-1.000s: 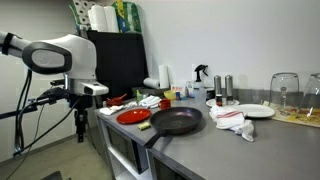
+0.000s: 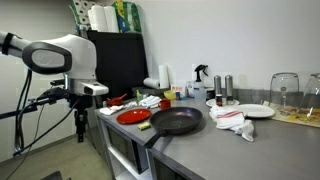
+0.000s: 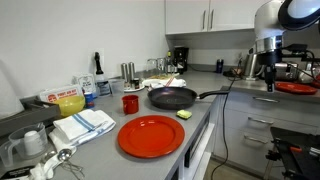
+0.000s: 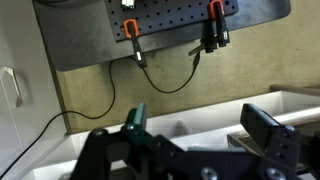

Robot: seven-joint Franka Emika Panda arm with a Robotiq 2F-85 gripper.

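My gripper hangs over the floor beside the counter, with its two fingers wide apart at the bottom of the wrist view and nothing held between them. On the counter sits a black frying pan (image 3: 172,98), its handle reaching toward the counter edge. Closer to the camera in exterior view 2 lies a red plate (image 3: 150,136), with a small yellow-green sponge (image 3: 183,114) between plate and pan. A red mug (image 3: 131,104) stands behind the plate. None of these touches the gripper.
A striped cloth (image 3: 84,126), a yellow container (image 3: 71,104) and glass jars (image 3: 29,145) occupy the counter's other end in exterior view 2. A white towel (image 2: 232,121) lies right of the pan in exterior view 1. Bare counter (image 2: 250,155) shows at front right.
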